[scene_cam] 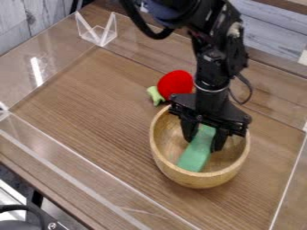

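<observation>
My black gripper (210, 126) reaches down into a wooden bowl (168, 162) at the right of the table, its fingers shut on a green oblong object (196, 154) that lies inclined in the bowl. The upper end of the object is partly hidden by the fingers.
A red round object (175, 84) and a small light-green piece (155, 93) sit behind the bowl, left of the arm. A clear plastic stand (99, 29) is at the back left. The left half of the wooden table (84, 117) is mostly clear.
</observation>
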